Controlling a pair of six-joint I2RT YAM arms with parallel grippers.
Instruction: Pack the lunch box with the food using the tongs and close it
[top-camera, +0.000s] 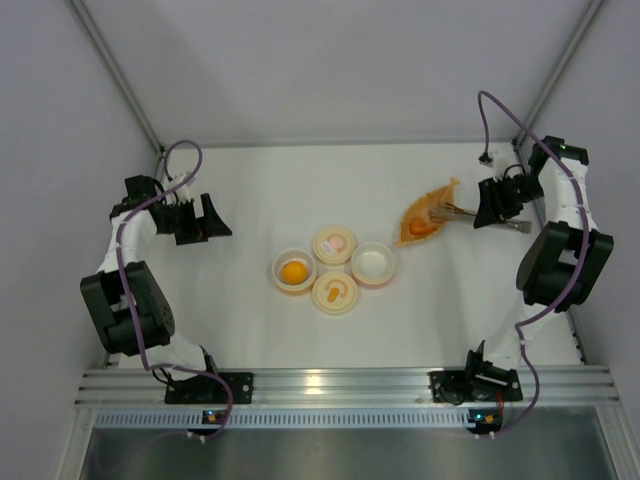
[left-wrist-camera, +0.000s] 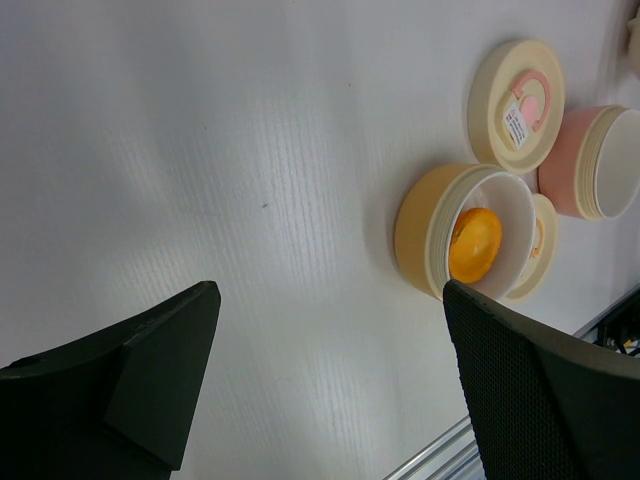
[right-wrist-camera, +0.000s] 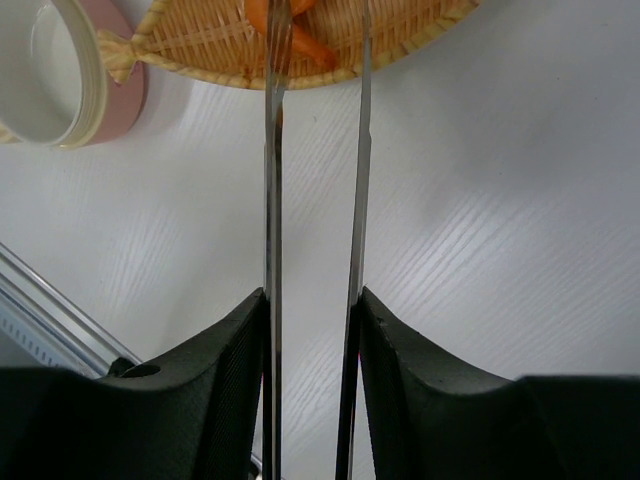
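A woven basket (top-camera: 415, 210) with orange food (right-wrist-camera: 315, 50) sits right of centre. My right gripper is open, its long metal tongs reaching into the basket around part of the food. Two round containers stand in the middle: one (top-camera: 294, 270) holding a yellow-orange item, the other (top-camera: 373, 262) pink outside and empty. Two cream lids lie beside them, one (top-camera: 333, 240) behind and one (top-camera: 335, 293) in front. My left gripper hangs open at the left, apart from the containers, with nothing between its fingers.
The white table (top-camera: 230, 300) is clear on the left, along the back and at the front right. A metal rail (top-camera: 330, 376) runs along the front edge.
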